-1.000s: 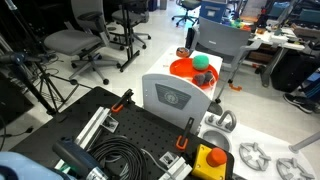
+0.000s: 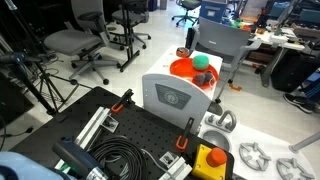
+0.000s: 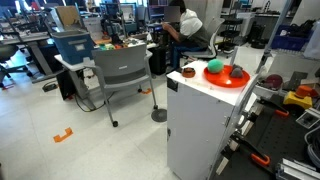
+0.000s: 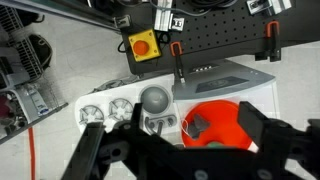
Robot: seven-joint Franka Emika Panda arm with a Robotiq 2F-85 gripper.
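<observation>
In the wrist view my gripper is open, its dark fingers standing wide apart at the lower edge, and nothing shows held between them. Below it lies a round red plate on a white surface. On that plate sits a small grey item, and a green rounded item shows partly near the bottom. From exterior view 1, the red plate is behind the grey panel, with the green item at its back and the grey item at its front.
A small sink with a faucet and stove rings lie beside the plate. A yellow box with a red button stands on the black base. A brown round item rests near the plate. Coiled black cable covers part of the base.
</observation>
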